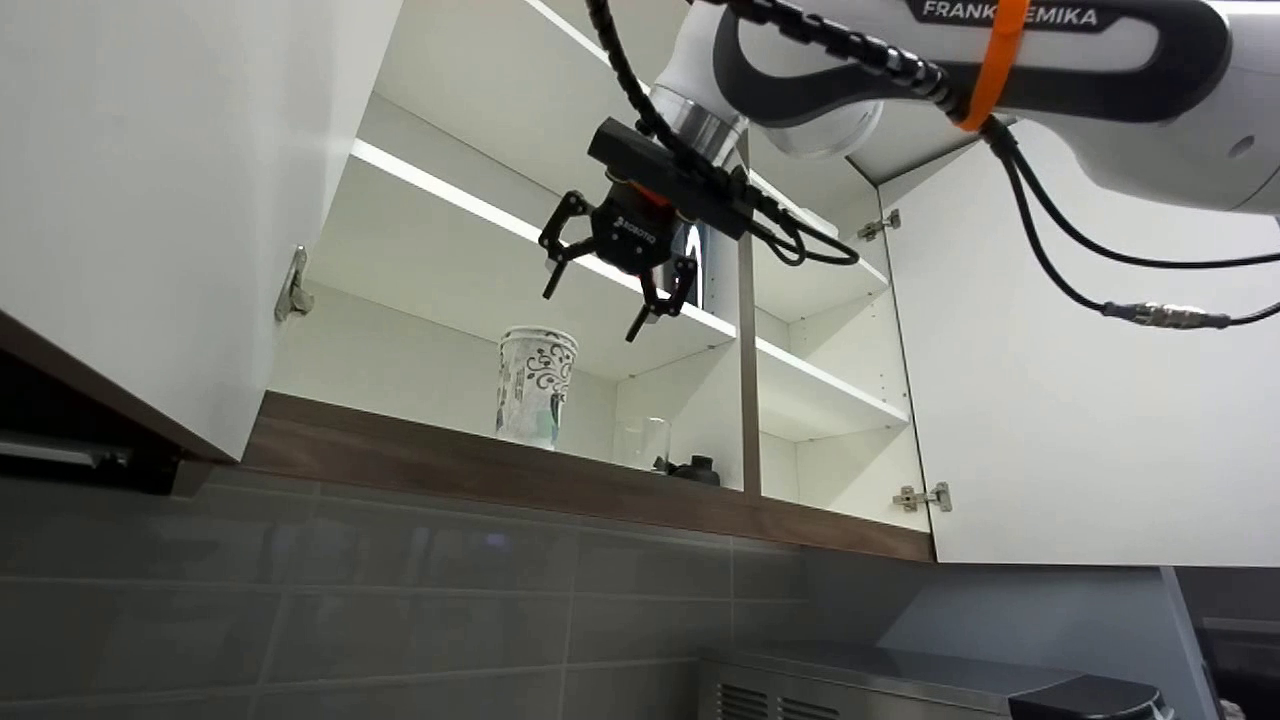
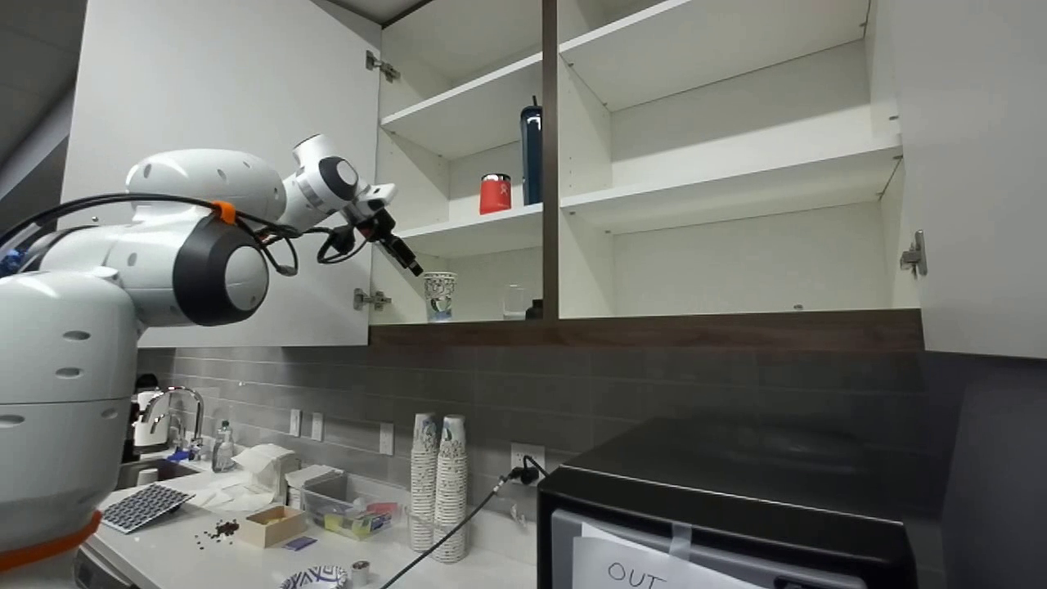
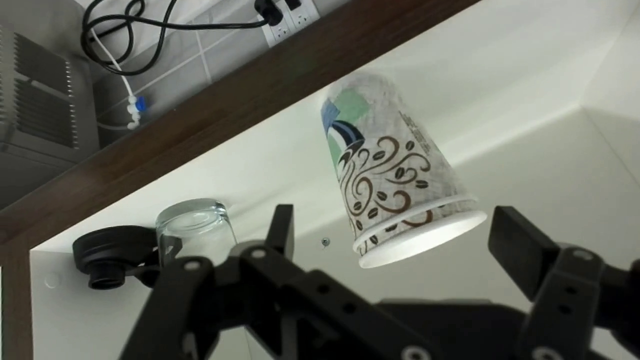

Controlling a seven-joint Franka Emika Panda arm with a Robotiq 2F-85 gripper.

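Observation:
A patterned paper cup (image 1: 535, 388), with a second rim showing at its top, stands upright on the cabinet's bottom shelf. Brown swirls and coffee beans decorate the cup (image 3: 384, 174) in the wrist view, where its rim lies between my two fingers as seen from there. My gripper (image 1: 591, 318) is open and empty, tilted downward, up and to the right of the cup in the first exterior view. From the second exterior view, the gripper (image 2: 419, 272) is just left of the cup (image 2: 439, 296) near rim height; contact cannot be made out.
A clear glass (image 3: 195, 225) and a black lidded item (image 3: 114, 255) stand beside the cup on the same shelf. A red mug (image 2: 496, 193) and a dark tumbler (image 2: 532, 154) occupy the shelf above. An open cabinet door (image 1: 168, 180) bounds the left side.

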